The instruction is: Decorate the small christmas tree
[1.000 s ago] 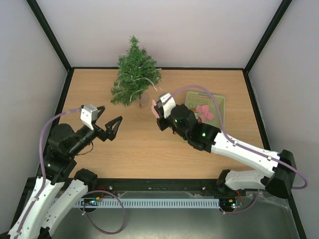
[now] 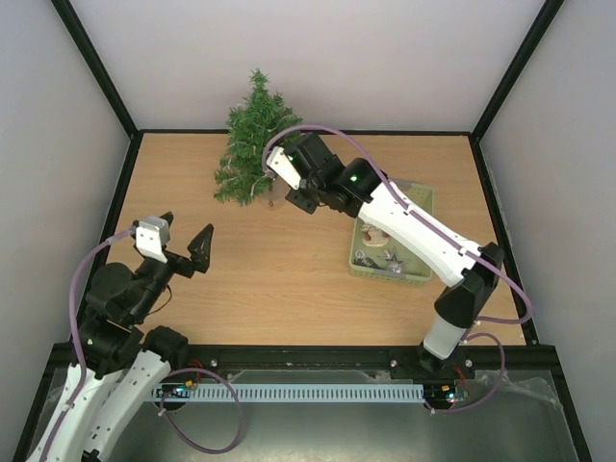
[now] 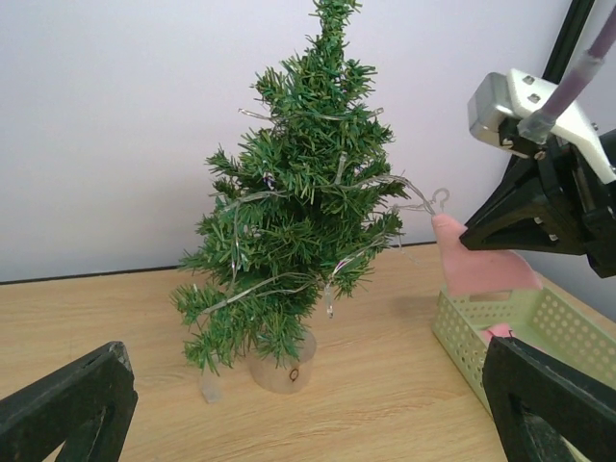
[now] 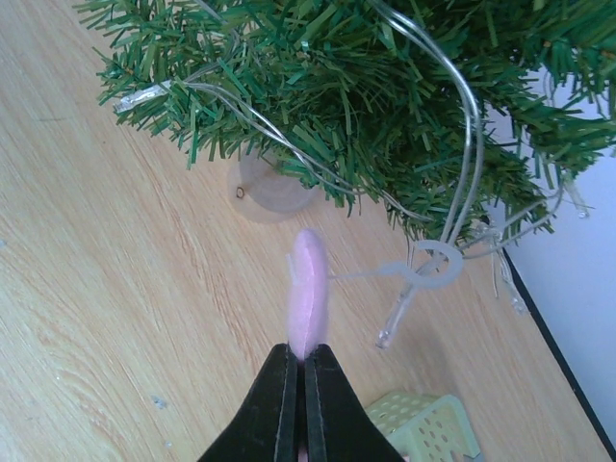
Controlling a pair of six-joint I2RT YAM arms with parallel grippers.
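Observation:
The small green tree [image 2: 255, 144], strung with a clear wire of lights, stands at the back in a clear base [image 3: 281, 371]. My right gripper is shut on a flat pink ornament [image 3: 486, 269], which it holds up at the tree's right side. A white hook or loop [image 4: 431, 274] on a thin string extends from the ornament toward the light wire, close to the branches; whether it touches them I cannot tell. My left gripper [image 2: 183, 241] stands open at the left, away from the tree, with nothing visible between its fingers.
A pale green basket [image 2: 423, 269] with several ornaments sits on the right of the table, partly under the right arm. The middle and front of the table are clear. Walls border the back and sides.
My right gripper has moved toward the back, up to the tree, with the pink ornament. My left gripper has shifted slightly leftward.

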